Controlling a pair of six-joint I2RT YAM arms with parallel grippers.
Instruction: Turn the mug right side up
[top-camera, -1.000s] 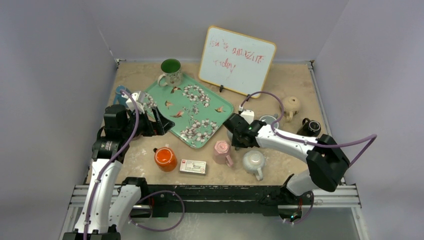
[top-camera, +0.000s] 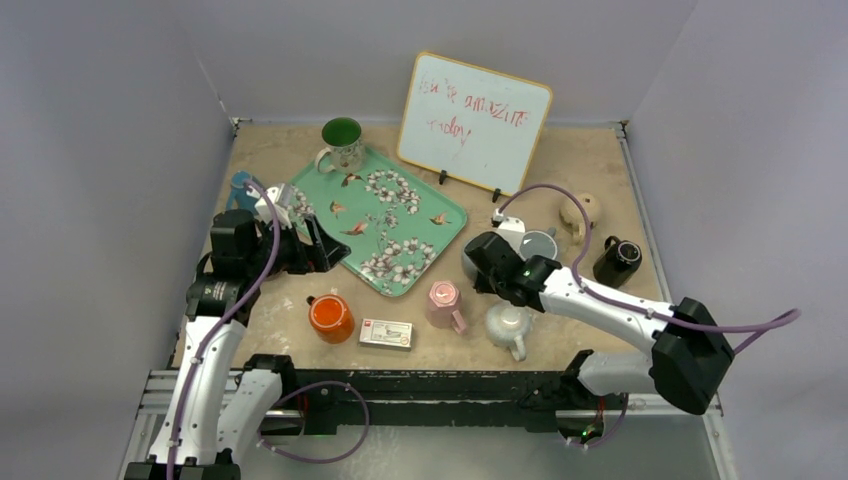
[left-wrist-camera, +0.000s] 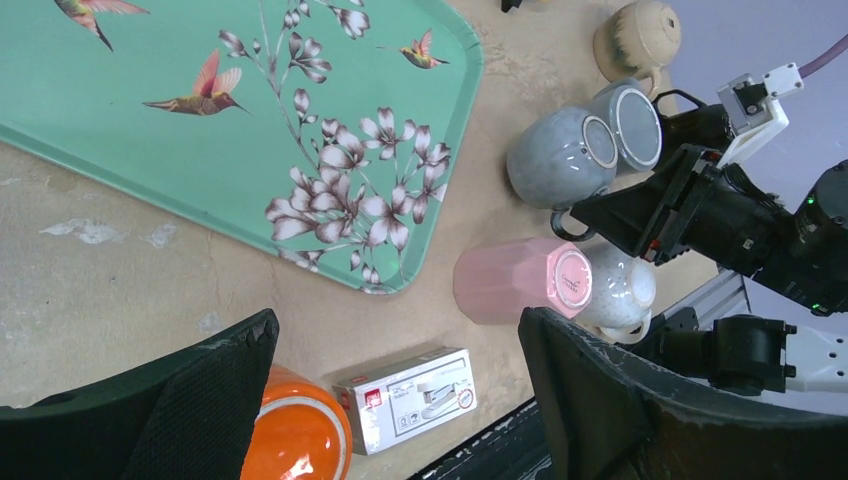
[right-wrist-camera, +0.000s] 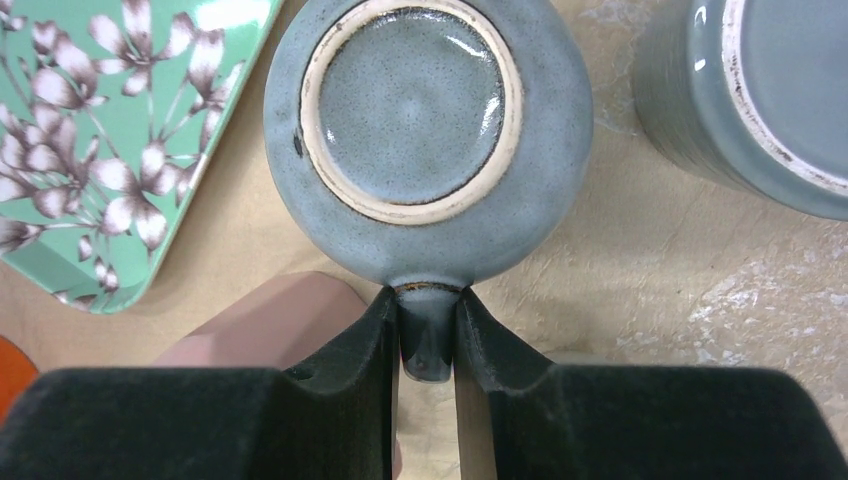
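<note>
A grey-blue mug (right-wrist-camera: 410, 120) stands upside down, its foot ring facing up in the right wrist view. My right gripper is shut on its handle; in the left wrist view this gripper sits at that mug's side. My left gripper (top-camera: 325, 245) is open above the green tray's left part, nothing between its fingers. Other mugs near the grey-blue one are also inverted: a pink mug (left-wrist-camera: 510, 283), a second grey-blue mug (right-wrist-camera: 740, 120) and a pale mug (top-camera: 507, 325).
The green tray (top-camera: 430, 215) fills the centre-left. An orange mug (top-camera: 330, 318) and a small box (top-camera: 385, 334) are at the front, a whiteboard (top-camera: 470, 120) at the back, a dark mug (top-camera: 617, 262) and a beige mug (top-camera: 585, 210) at the right.
The right arm and its gripper have moved rightward in the top view over the last second. The left arm has not visibly moved.
</note>
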